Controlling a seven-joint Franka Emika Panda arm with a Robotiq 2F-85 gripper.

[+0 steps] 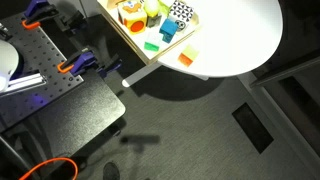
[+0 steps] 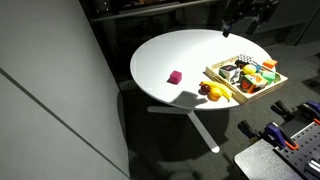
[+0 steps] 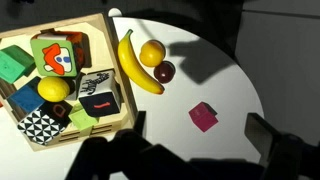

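My gripper stands open above the white round table, its two dark fingers wide apart with nothing between them. Between and beyond the fingertips, a dark pink cube (image 3: 203,116) lies alone on the table; it also shows left of the tray in exterior view 2 (image 2: 175,77). The wooden tray (image 3: 117,72) holds a red-and-green picture block (image 3: 57,53), a white, black and red cube (image 3: 99,93), a yellow ball (image 3: 54,88), a checkered cube (image 3: 38,126), and blue and green blocks. Beside the tray lie a banana (image 3: 136,66), an orange (image 3: 152,53) and a dark plum (image 3: 164,72).
An orange block (image 1: 187,56) rests near the tray edge in exterior view 1. Orange-and-purple clamps (image 1: 77,63) sit on a black bench (image 1: 85,105) close to the table. Open table surface (image 2: 165,50) surrounds the pink cube.
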